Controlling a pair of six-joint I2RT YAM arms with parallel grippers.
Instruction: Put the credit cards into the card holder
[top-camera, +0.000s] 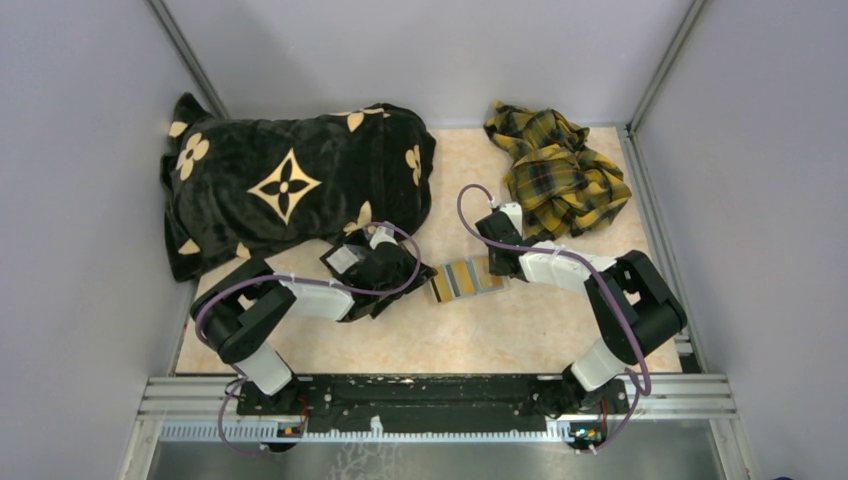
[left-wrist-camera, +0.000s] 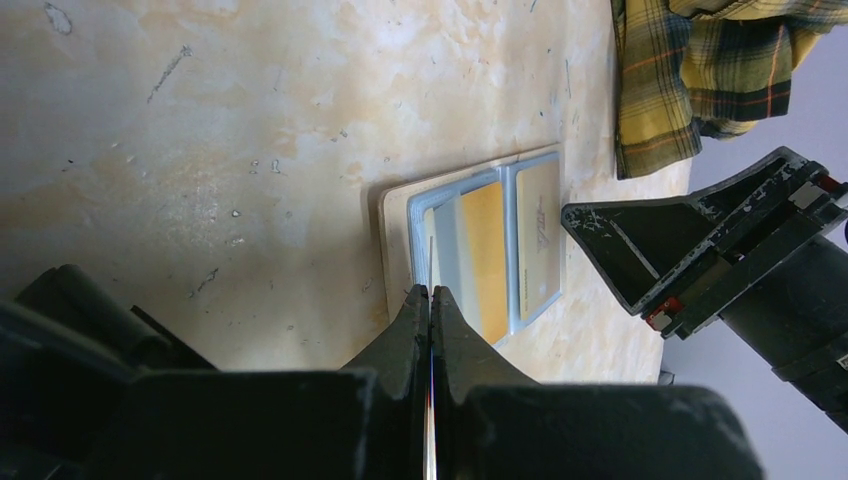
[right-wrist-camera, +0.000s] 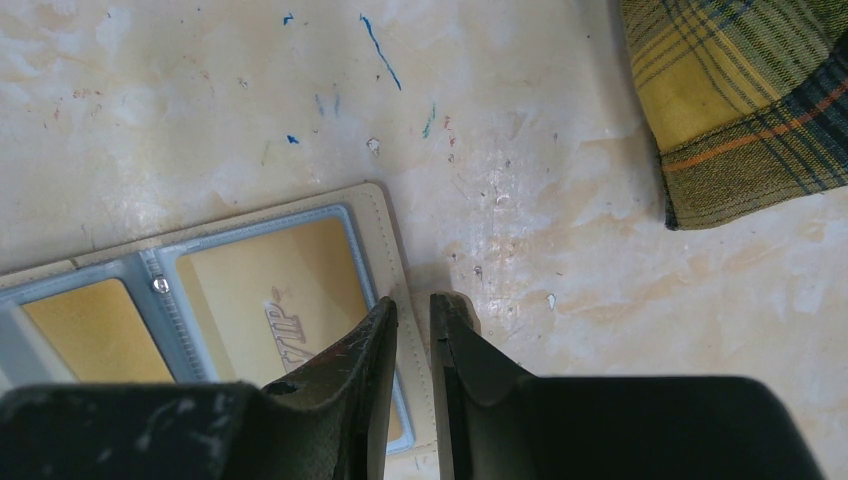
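The card holder (top-camera: 468, 278) lies flat on the table between both grippers, beige with blue-edged clear pockets. One gold card fills its right pocket; in the left wrist view another gold card (left-wrist-camera: 486, 255) shows in the neighbouring pocket. My left gripper is shut at the holder's left end. A thin upright line shows at its tips; whether a card edge is between them I cannot tell. At the opposite end, my right gripper is shut on the holder's beige edge, a narrow gap between its fingers.
A black item with a white patch (top-camera: 343, 258) sits partly hidden behind the left arm. The dark patterned cushion (top-camera: 290, 185) fills the back left, and a crumpled plaid cloth (top-camera: 565, 170) lies at the back right. Bare table (top-camera: 440, 345) is free in front.
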